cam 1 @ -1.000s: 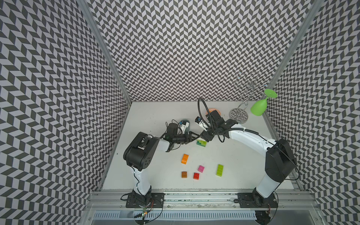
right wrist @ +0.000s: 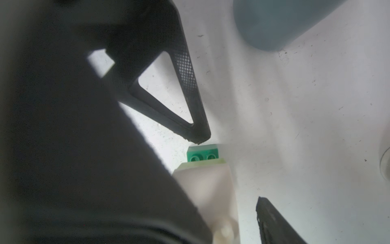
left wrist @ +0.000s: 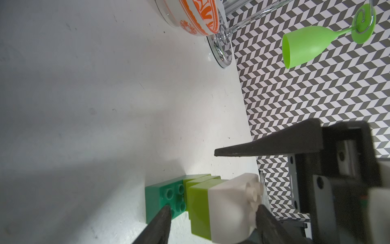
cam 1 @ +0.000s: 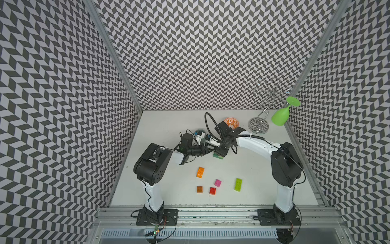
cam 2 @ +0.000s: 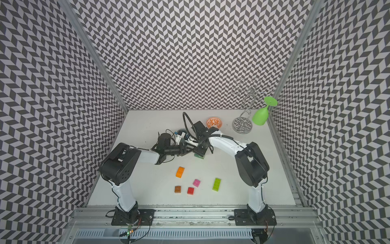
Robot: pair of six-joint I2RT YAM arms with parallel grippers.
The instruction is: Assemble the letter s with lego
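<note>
A small assembly of green (left wrist: 164, 197), lime (left wrist: 199, 211) and white (left wrist: 229, 211) bricks rests at mid-table, partly under the grippers. In the left wrist view my left gripper (cam 1: 209, 148) has its blurred fingertips either side of the assembly, part open. My right gripper (cam 1: 219, 148) is over the assembly; in the right wrist view one fingertip of my left gripper is just beside the green brick and the white brick lies between my right gripper's spread fingers. Loose orange (cam 1: 200, 172), pink (cam 1: 217, 183), lime (cam 1: 238, 184), brown (cam 1: 199, 189) and red (cam 1: 212, 190) bricks lie in front.
Behind are an orange-patterned bowl (cam 1: 231, 122), a chrome stand (cam 1: 258, 125) with a green goblet (cam 1: 280, 116), and a grey-blue cup (right wrist: 280, 20), close to the grippers. The left side of the table is clear.
My right arm has moved left, bringing its gripper over the assembly and hiding most of it in the top left view. My left arm has barely moved.
</note>
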